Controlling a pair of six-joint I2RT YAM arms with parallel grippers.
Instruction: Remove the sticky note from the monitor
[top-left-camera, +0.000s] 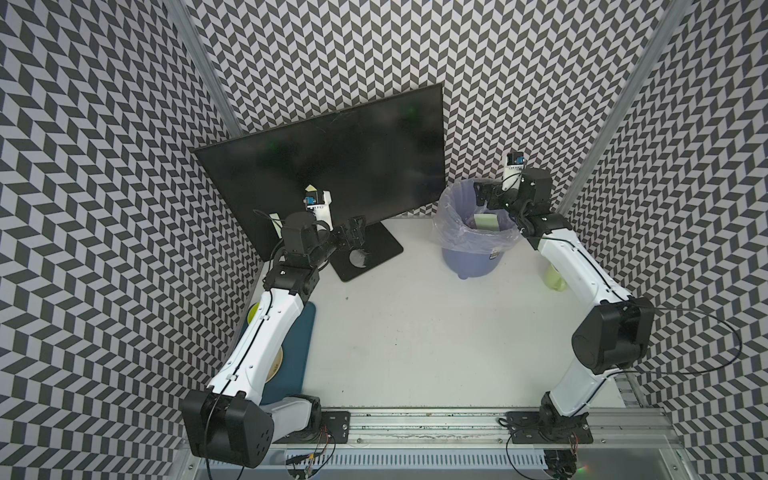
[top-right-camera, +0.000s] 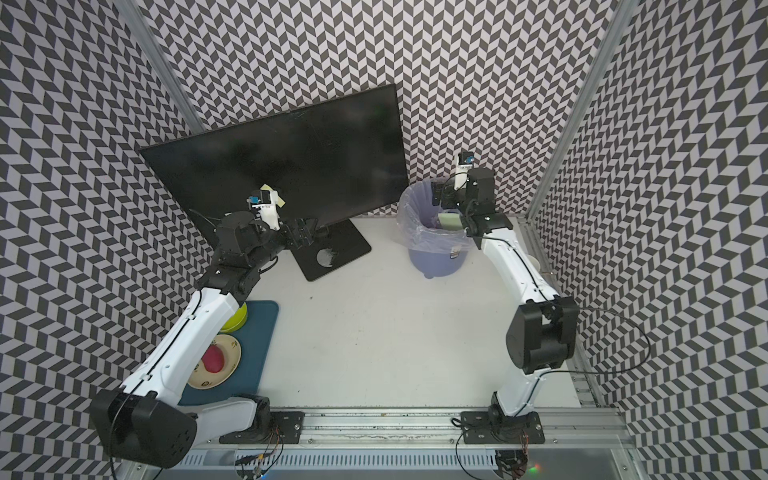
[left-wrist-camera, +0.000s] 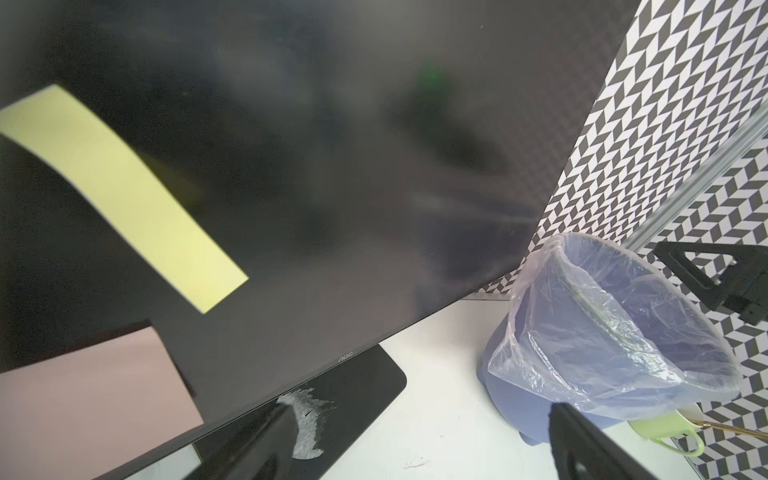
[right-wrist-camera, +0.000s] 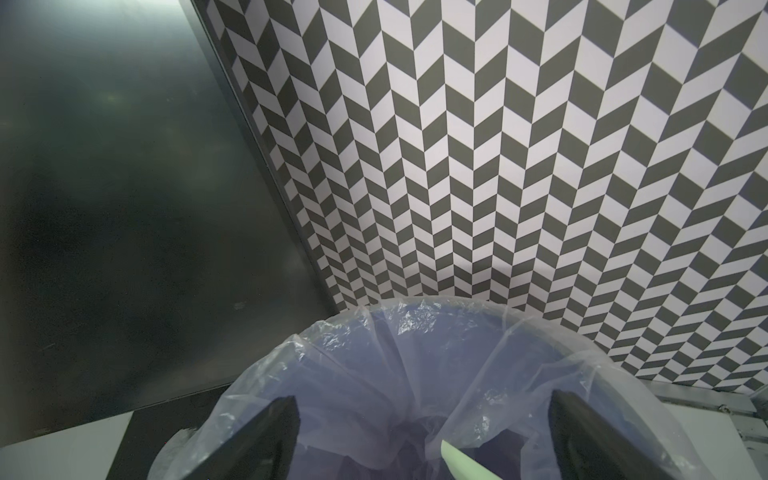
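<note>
The black monitor stands at the back. In the left wrist view, a yellow sticky note and a pink note are on its screen. My left gripper is open in front of the screen's lower left. My right gripper is open over the lilac bin with its plastic liner. A pale green note shows inside the bin. No note shows between either gripper's fingers.
A blue tray with bowls lies at front left, under the left arm. A green cup stands right of the bin. The middle of the table is clear.
</note>
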